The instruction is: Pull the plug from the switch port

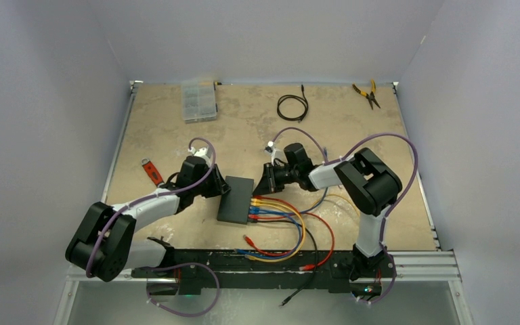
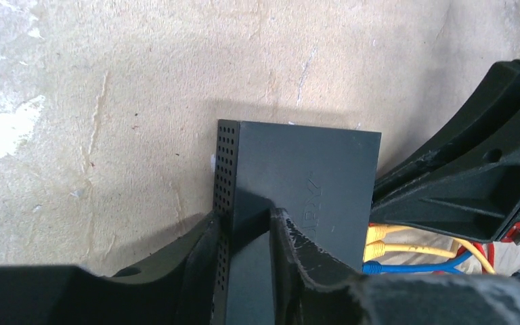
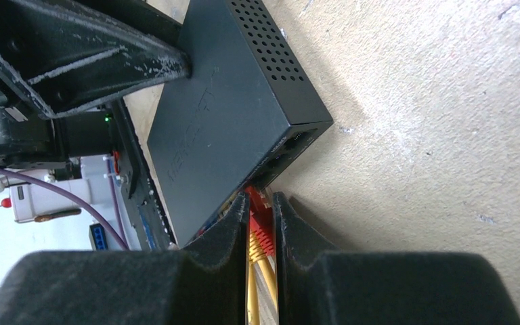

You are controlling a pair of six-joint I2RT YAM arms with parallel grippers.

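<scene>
The dark switch (image 1: pixel 235 206) lies on the table, cables running from its right side. My left gripper is at the switch's vented edge and top, its fingers part open; whether they grip is unclear. My right gripper is at the port face, its fingers close around a red plug (image 3: pixel 261 227) at the end port, beside yellow plugs (image 3: pixel 258 249). The gap between those fingers is narrow, and whether they clamp the plug is hard to tell.
A red-handled tool (image 1: pixel 152 170) lies left, a clear organiser box (image 1: pixel 199 101) at the back, and pliers (image 1: pixel 367 96) back right. Loose cable ends hang over the front edge. The back middle has a coiled black cable on it.
</scene>
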